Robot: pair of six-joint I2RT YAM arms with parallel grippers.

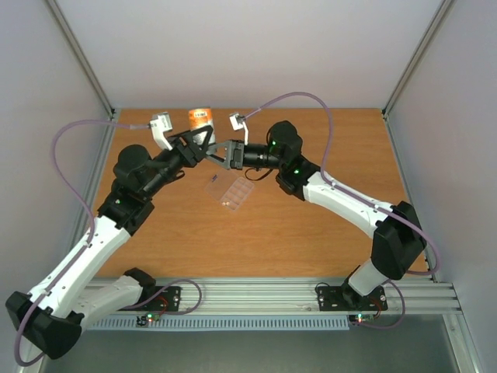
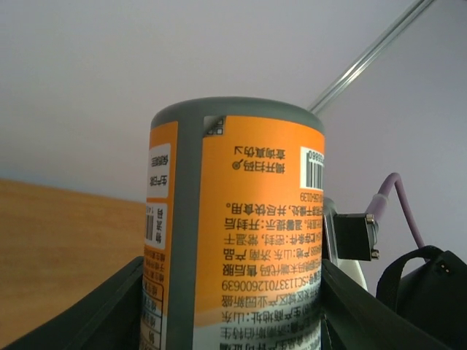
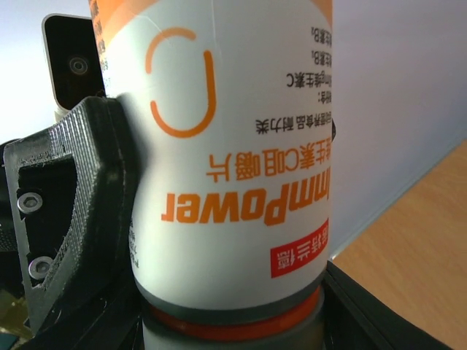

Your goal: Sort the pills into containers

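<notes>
A white bottle with an orange label [image 1: 200, 119] is held up above the far part of the table, its grey base uppermost. My left gripper [image 1: 199, 138] is shut on the bottle's body; in the left wrist view the bottle [image 2: 255, 219] fills the space between the dark fingers. From the other side my right gripper [image 1: 215, 153] is shut around the grey cap [image 3: 233, 337], which is at the bottom in the right wrist view. In front of the grippers, a clear pill box [image 1: 236, 193] lies open on the table, with small pale pills in one part.
The wooden table [image 1: 295, 233] is bare in front of the box. A rail [image 1: 256, 289] runs along its near edge, and grey walls [image 1: 446, 155] close in the sides. Purple cables [image 1: 330, 140] loop over both arms.
</notes>
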